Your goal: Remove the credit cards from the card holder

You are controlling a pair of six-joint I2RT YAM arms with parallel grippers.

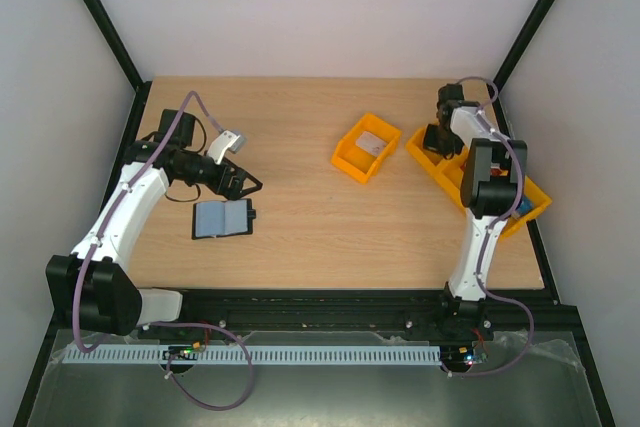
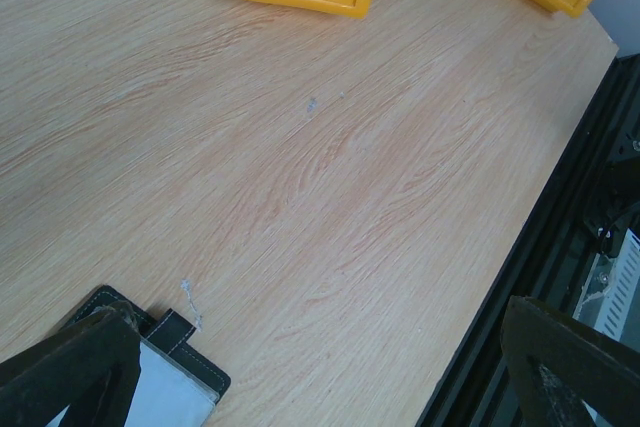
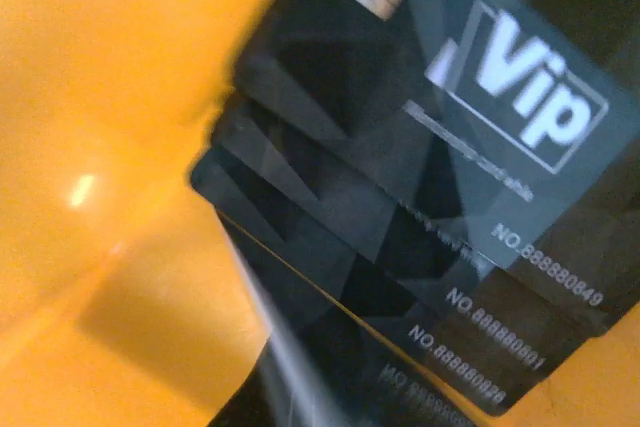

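Observation:
The card holder [image 1: 222, 218] lies open on the table at left, a black folder with pale grey sleeves. Its corner and black clasp [image 2: 168, 332] show at lower left in the left wrist view. My left gripper [image 1: 250, 185] hovers near it, fingers wide apart and empty. Far right, my right gripper [image 1: 440, 143] is down in a yellow tray's rear compartment, shut. Below it several black "Vip" cards [image 3: 440, 97] lie fanned on yellow plastic. A blurred pale thin strip [image 3: 283, 347] rises by its dark fingertip; whether it is a card edge-on is unclear.
The divided yellow tray [image 1: 452, 185] lies along the right table edge, partly hidden by the right arm. A small yellow bin [image 1: 351, 160] with a pale pinkish card [image 1: 371, 143] stands mid-table. Between card holder and bin the table is bare.

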